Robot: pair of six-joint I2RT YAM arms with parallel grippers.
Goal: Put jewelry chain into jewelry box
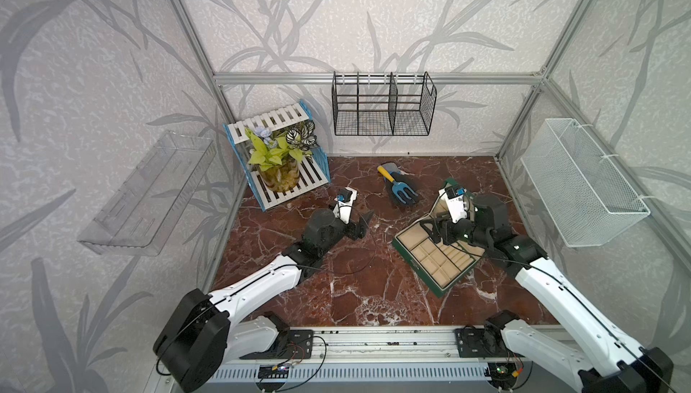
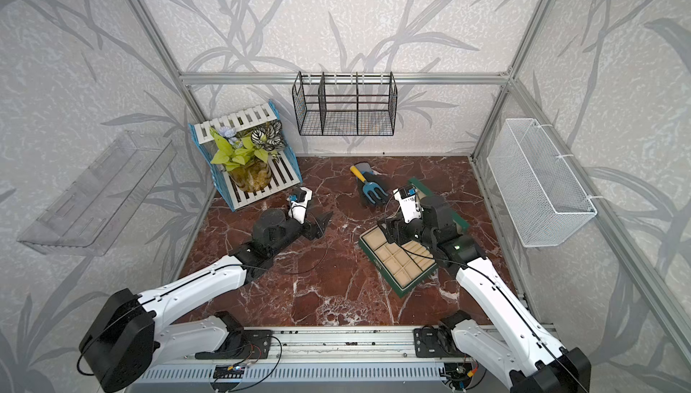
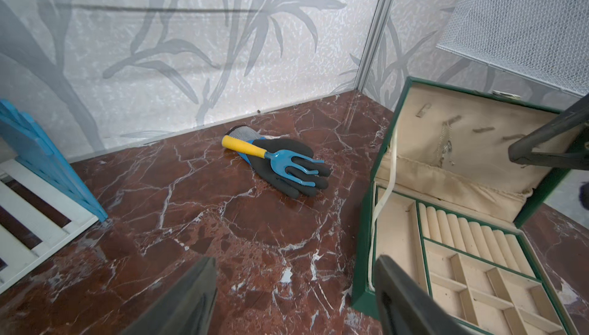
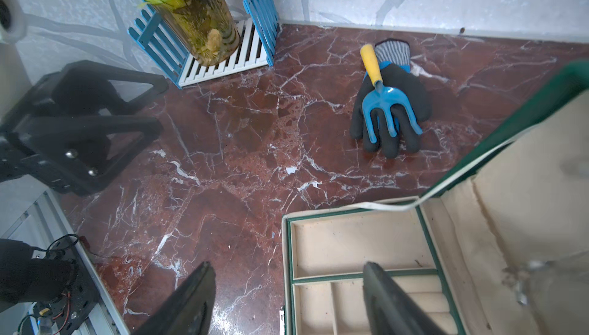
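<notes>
The green jewelry box [image 3: 362, 298] stands with its lid [image 3: 484, 144] raised, showing a beige, divided interior. A thin metallic chain [image 3: 444, 144] hangs against the inside of the lid. My left gripper [image 1: 365, 224] is over bare tabletop left of the box, its fingers apart with nothing between them. My right gripper [image 1: 429, 230] is above the box, largely covering the lid in the top views. Its fingers [image 4: 392, 301] are spread in the right wrist view, with no object visibly held. The box's trays [image 4: 362, 243] look empty where they show.
A glove with a blue-yellow hand fork [image 1: 403, 190] lies behind the box. The slatted plant stand [image 1: 316, 177] is at the back left. Wire baskets [image 1: 385, 134] hang on the walls. Front left tabletop is clear.
</notes>
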